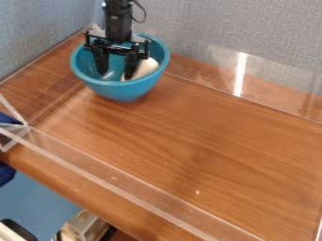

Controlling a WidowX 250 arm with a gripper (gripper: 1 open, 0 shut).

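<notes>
A teal bowl (120, 90) stands at the back left of the wooden table. My black gripper (117, 66) reaches down into it from above, fingers inside the bowl. A pale, rounded object (146, 68) lies in the bowl at the right side, beside the fingers. Whether the fingers hold anything is hidden by their dark shapes and too small to tell.
Clear walls edge the table along the back and front left. A dark blue object (7, 123) sits at the left edge. The middle and right of the table are clear.
</notes>
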